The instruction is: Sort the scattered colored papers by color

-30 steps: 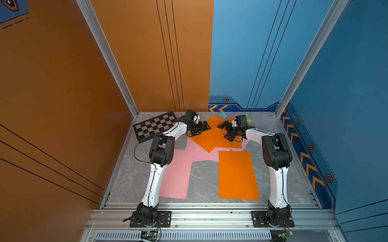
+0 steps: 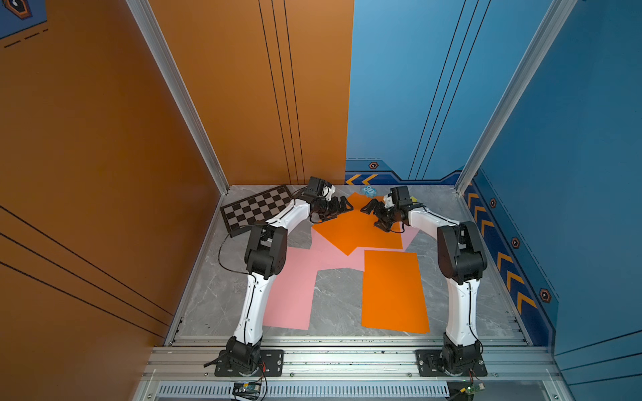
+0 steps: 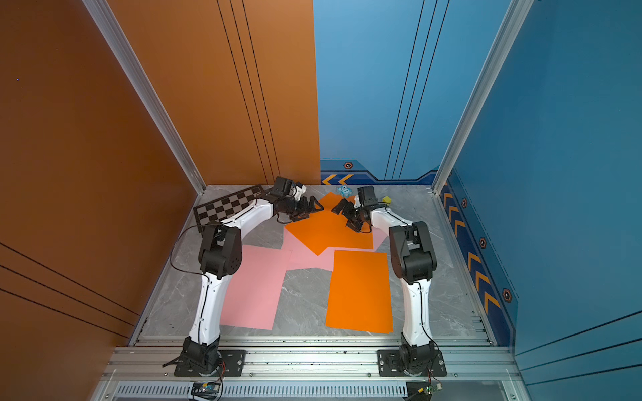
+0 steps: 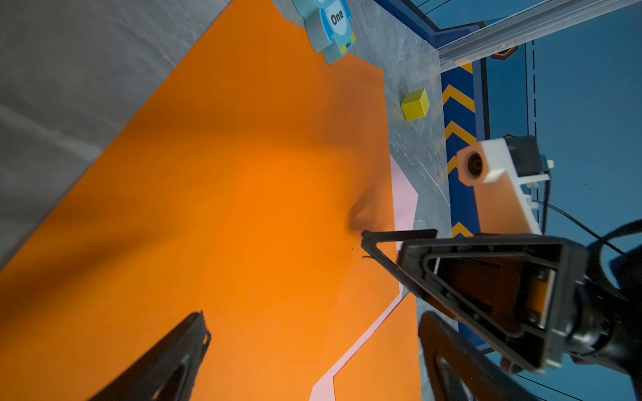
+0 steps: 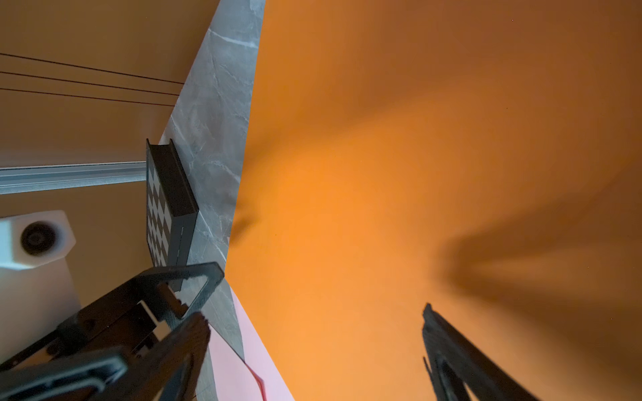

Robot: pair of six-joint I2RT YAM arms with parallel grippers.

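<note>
Orange papers [image 2: 354, 235] lie across the back middle of the table, overlapping pink paper [image 2: 331, 259] that shows along their front and right. Another orange sheet [image 2: 393, 290] rests flat at the front right, and a pink sheet [image 2: 291, 290] at the front left. Above the left part of the back orange papers my left gripper [image 2: 344, 208] stands open; its fingers [image 4: 177, 361] are wide apart with nothing gripped. My right gripper [image 2: 374, 218], also open, is over their right part. Orange surface fills the gap between its fingers. Contact with the paper cannot be told.
A checkered board [image 2: 257, 208] stands at the back left, near the left arm. A light-blue block [image 4: 331, 23] sits by the far orange corner. Beyond the right gripper is a yellow block [image 4: 415, 105]. Bare grey table separates the front sheets.
The right arm's gripper is now slightly farther right than a second ago. The back orange papers' front corner has shifted a little towards the front since about a second ago.
</note>
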